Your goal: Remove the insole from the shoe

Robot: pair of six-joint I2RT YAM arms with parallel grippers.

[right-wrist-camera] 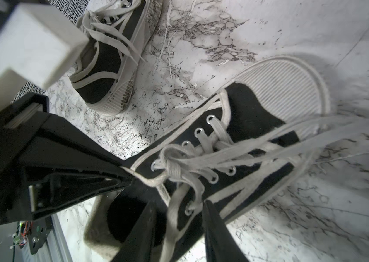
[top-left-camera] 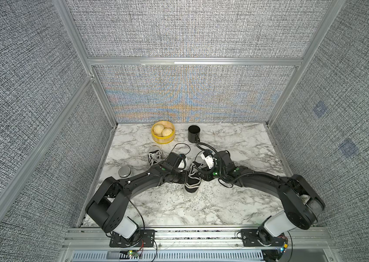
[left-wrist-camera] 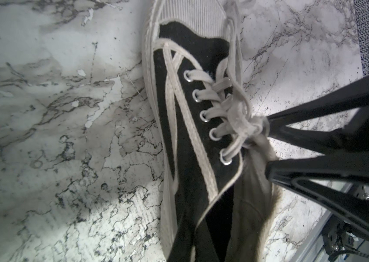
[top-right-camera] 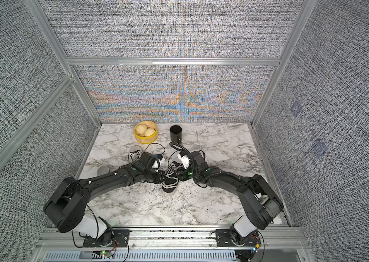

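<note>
The black-and-white shoe (top-left-camera: 192, 187) lies on the table with its toe toward the back, between both grippers. In the left wrist view its laces and a grey tongue (left-wrist-camera: 254, 187) show. My left gripper is shut on the pale-trimmed edge of the shoe's opening. My right gripper stands open at the tongue and lace knot, its fingertips close to them; whether they touch cannot be told. In the right wrist view the shoe's dark opening (right-wrist-camera: 125, 216) lies partly behind the right fingers. I cannot make out the insole inside.
A second shoe (right-wrist-camera: 114, 61) stands to the left, partly behind the left arm. Behind are a steamer basket (top-left-camera: 163, 139) with buns and a black mug (top-left-camera: 193, 133). A round grey tin (top-left-camera: 124, 171) lies far left. The front table area is clear.
</note>
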